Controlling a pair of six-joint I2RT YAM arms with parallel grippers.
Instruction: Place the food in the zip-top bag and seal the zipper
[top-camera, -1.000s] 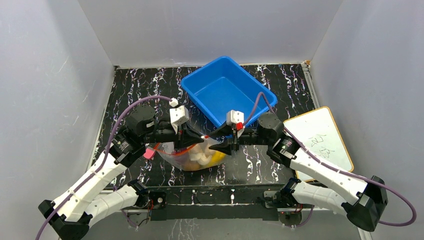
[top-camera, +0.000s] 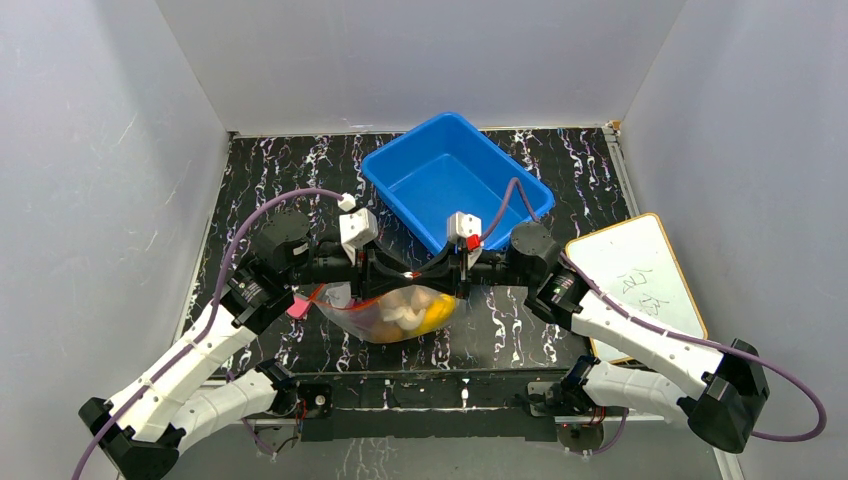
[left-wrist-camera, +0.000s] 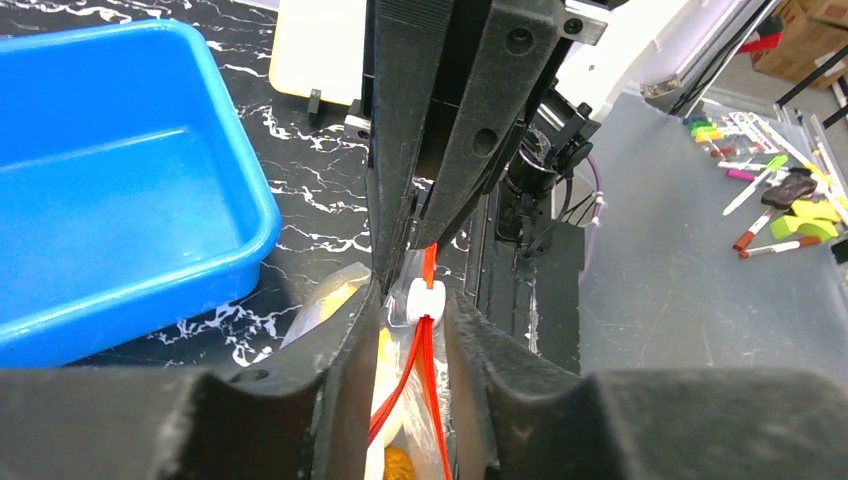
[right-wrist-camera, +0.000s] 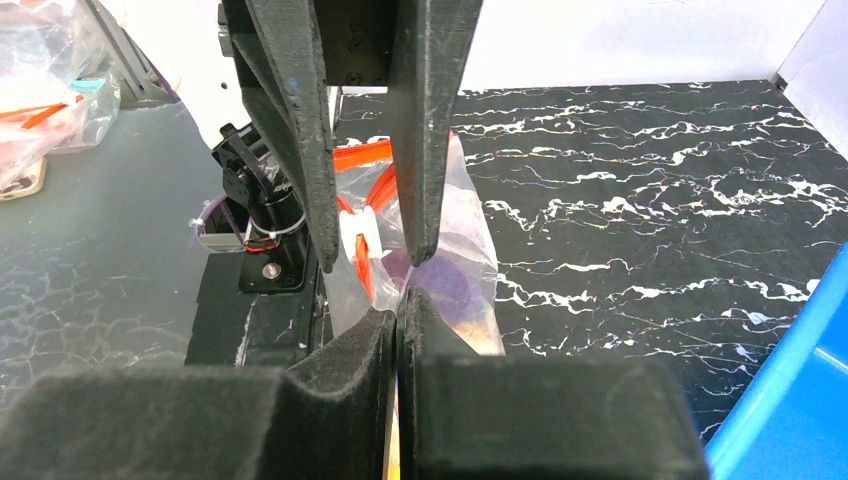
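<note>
The clear zip bag (top-camera: 385, 325) stands on the front of the table, yellow and pale food inside, red zipper along its top. Its white slider (left-wrist-camera: 427, 301) sits on the red zipper strip in the left wrist view, between the parted fingers of my left gripper; that gripper is open. My right gripper is shut, its tips at the bag's clear upper edge just beyond the slider. Whether thin film lies between those tips, I cannot tell. From above, both grippers meet tip to tip over the bag and hide part of the zipper.
Behind the grippers lies an empty blue bin (top-camera: 450, 175). A whiteboard (top-camera: 640, 280) leans at the right, and a pink item (top-camera: 298, 307) lies left of the bag. Bare table shows at the back left and front right.
About a second ago my right gripper was open around the bag's right upper part; it has shut and moved slightly left. The left arm and the bag have barely moved.
</note>
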